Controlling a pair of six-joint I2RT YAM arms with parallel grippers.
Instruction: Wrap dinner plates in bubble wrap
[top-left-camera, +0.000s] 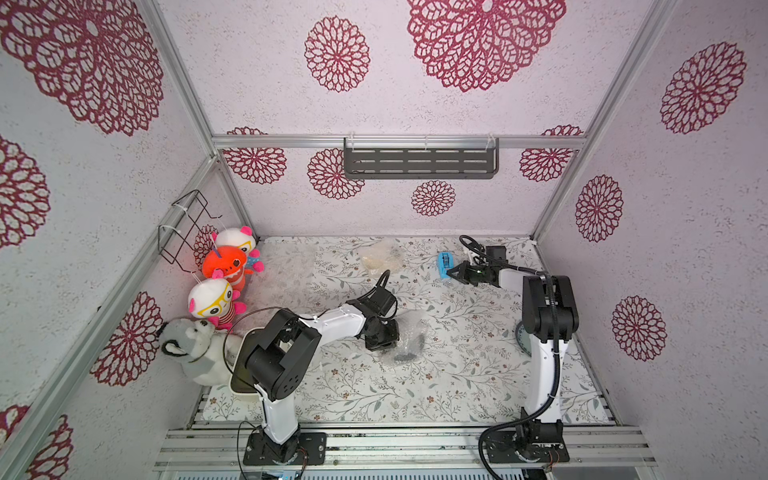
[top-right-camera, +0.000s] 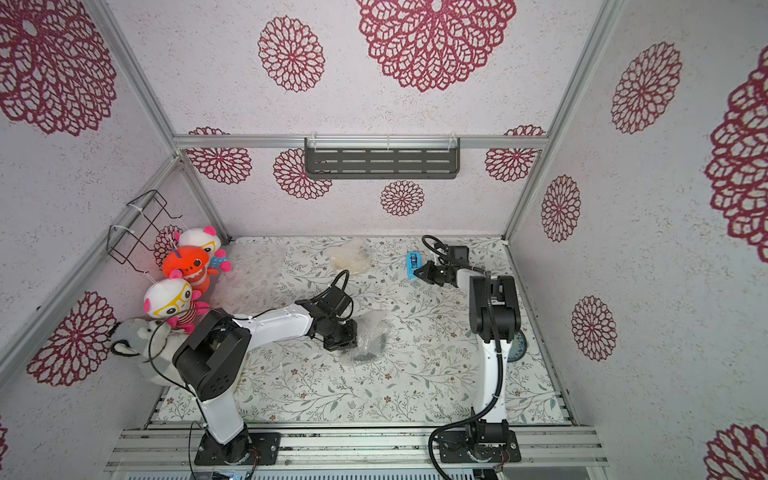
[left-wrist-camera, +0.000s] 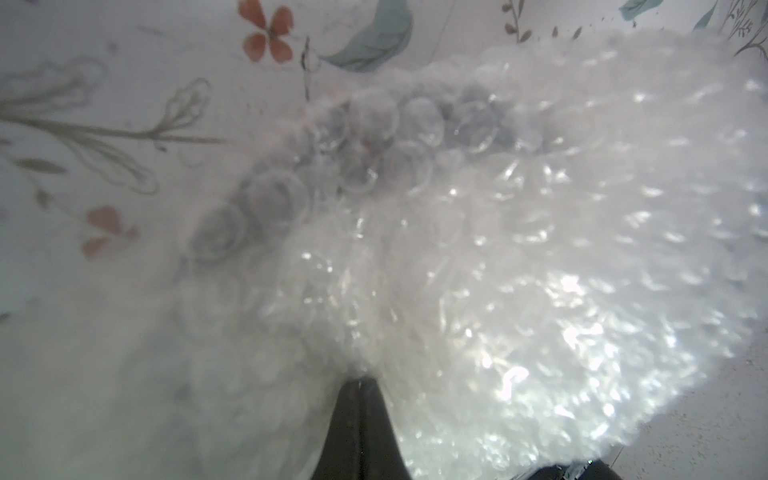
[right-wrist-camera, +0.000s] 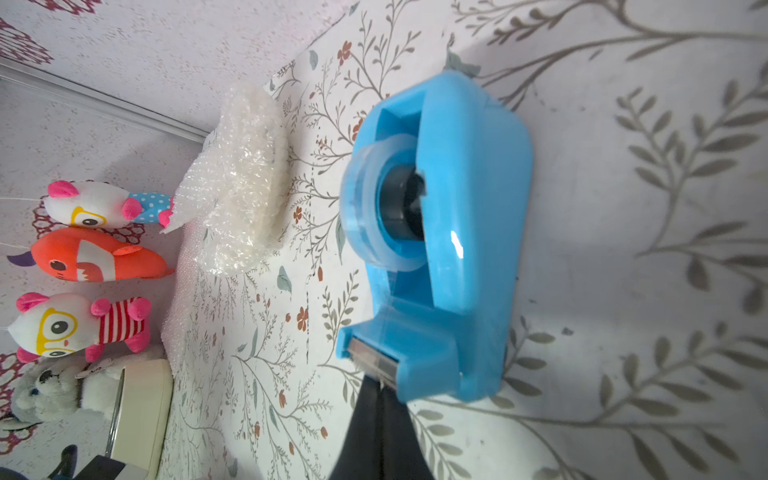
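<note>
A plate under bubble wrap (top-left-camera: 410, 337) lies near the middle of the table, its dark curved edge showing faintly through the bubbles. My left gripper is shut and presses against this bubble wrap (left-wrist-camera: 496, 296); whether a fold of film is between its fingers cannot be seen. A second wrapped bundle (right-wrist-camera: 244, 176) rests at the back of the table. Over on the right, my shut right gripper has its tips by the cutter end of a blue tape dispenser (right-wrist-camera: 480, 192). Any thin tape end between those tips does not show.
Flat bubble wrap (top-left-camera: 280, 268) spreads over the back left. Plush toys (top-left-camera: 224, 268) and a bin (top-left-camera: 240, 380) line the left side. A round plate (top-right-camera: 518, 345) sits beside the right arm. Bare table lies between the arms.
</note>
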